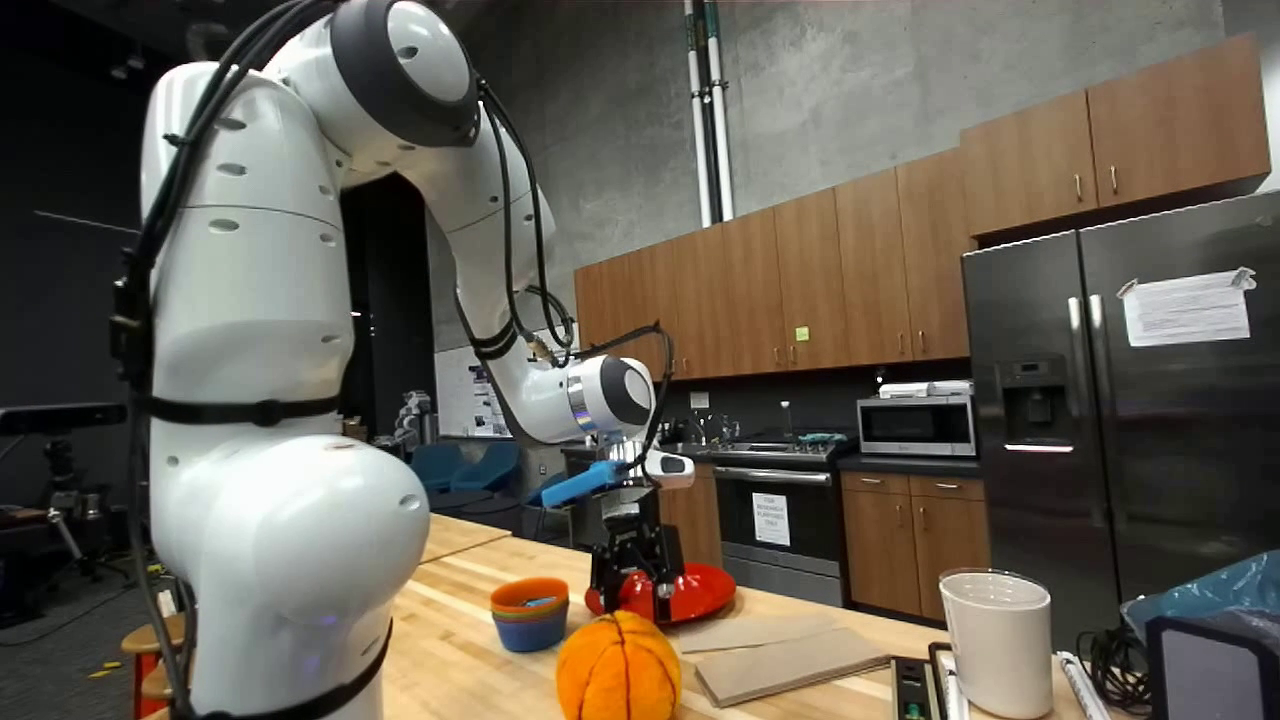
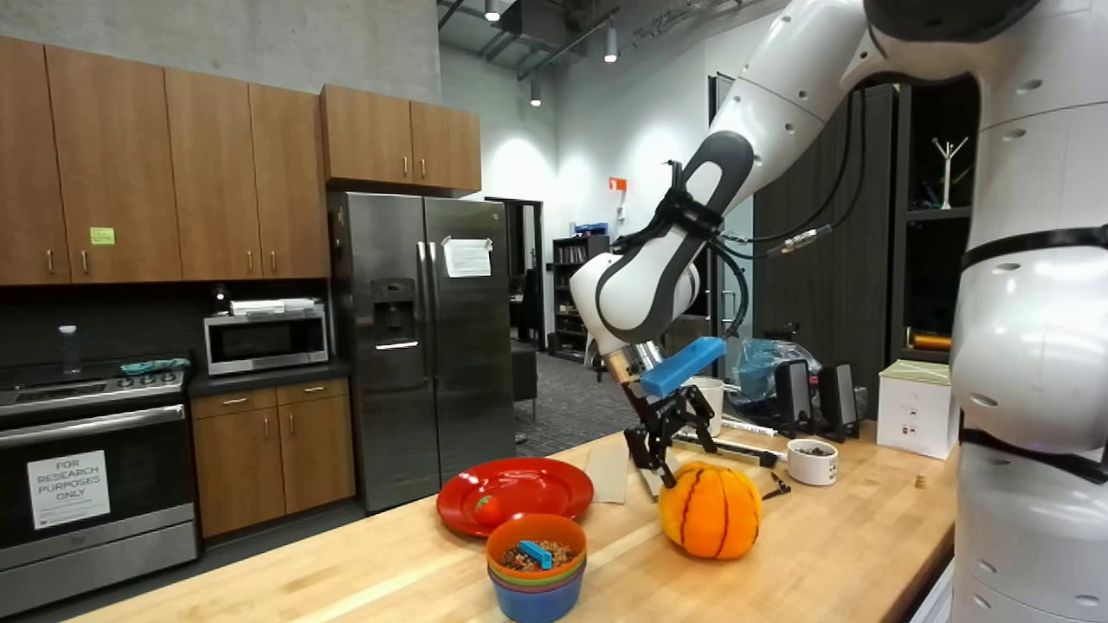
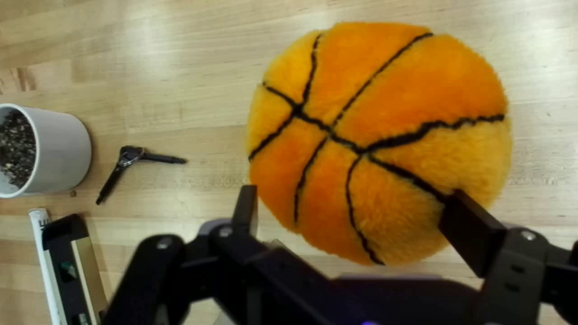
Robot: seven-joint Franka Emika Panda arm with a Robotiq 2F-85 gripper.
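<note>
An orange plush basketball with black seams (image 3: 379, 141) rests on the wooden table, filling much of the wrist view. My gripper is open, its two dark fingers wide apart. One fingertip (image 3: 466, 216) overlaps the ball's lower right edge in the wrist view; the other (image 3: 246, 208) lies just off its lower left side. From exterior view 2, the gripper (image 2: 686, 459) is tilted over the top of the ball (image 2: 711, 510). In exterior view 1 the gripper (image 1: 636, 596) stands behind and above the ball (image 1: 619, 670). Whether a finger touches it, I cannot tell.
A red plate (image 2: 540, 479) holding a small red item (image 2: 488, 509) and stacked bowls (image 2: 536, 592) stand left of the ball in exterior view 2. A white cup (image 3: 62, 149) and a small black tool (image 3: 130, 157) lie to the left in the wrist view.
</note>
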